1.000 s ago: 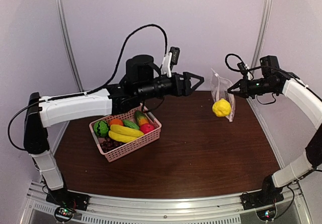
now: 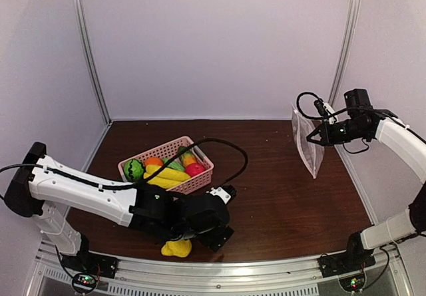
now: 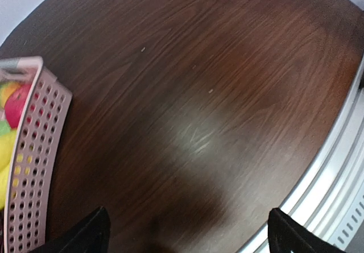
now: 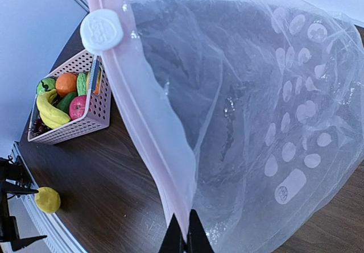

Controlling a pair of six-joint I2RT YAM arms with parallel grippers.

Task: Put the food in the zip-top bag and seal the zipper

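Note:
The yellow fruit (image 2: 176, 248) lies on the table near its front edge, partly behind the left arm. Right beside it, my left gripper (image 2: 219, 239) points down, and its fingers (image 3: 85, 233) are wide apart with only bare table between them. The fruit is out of the left wrist view. At the right, my right gripper is shut on the edge of the clear zip top bag (image 2: 307, 143), which hangs with its mouth gaping and nothing inside. The white slider (image 4: 101, 30) sits near the far end of the pink zipper strip.
A pink basket (image 2: 200, 181) holds a watermelon, an orange (image 2: 154, 161), bananas (image 2: 170, 174) and other fruit at the left of the table. The middle of the table (image 2: 266, 196) is clear. A metal rail (image 2: 219, 269) runs along the front edge.
My left gripper dropped the yellow fruit, and it landed outside the clear zip top bag. The yellow fruit has moved from the bag's mouth across the table to the front left. My left gripper has swung down and back toward the front. The right gripper, still on the bag, has shifted slightly.

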